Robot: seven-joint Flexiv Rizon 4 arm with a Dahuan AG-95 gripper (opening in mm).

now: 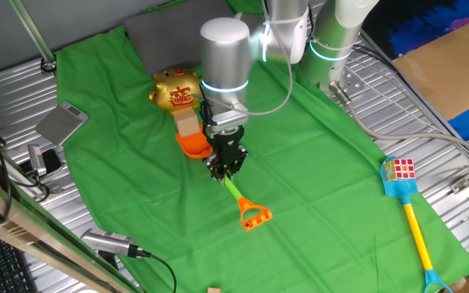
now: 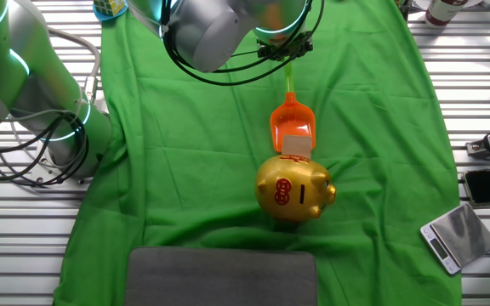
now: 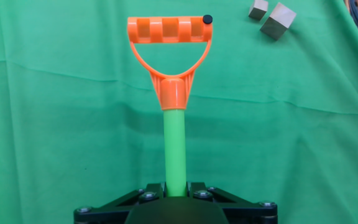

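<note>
A toy shovel lies across the green cloth, with an orange blade (image 2: 293, 119), a green shaft (image 3: 174, 146) and an orange D-shaped handle (image 3: 169, 31). My gripper (image 1: 225, 173) is over the shaft, its fingers (image 3: 199, 191) close against both sides, shut on it. From the wrist view, the shaft runs straight out from between the fingers to the handle; the blade is out of that view. A wooden block (image 2: 297, 145) overlaps the blade's front edge. Just beyond the block stands a golden piggy bank (image 2: 289, 189).
A blue and yellow shovel (image 1: 416, 232) bearing a puzzle cube (image 1: 399, 169) lies at the right. Two small wooden blocks (image 3: 278, 22) lie past the handle. A dark mat (image 2: 222, 276), a scale (image 1: 62, 124) and a camera device (image 1: 110, 242) sit around the edges. Cloth beside the handle is clear.
</note>
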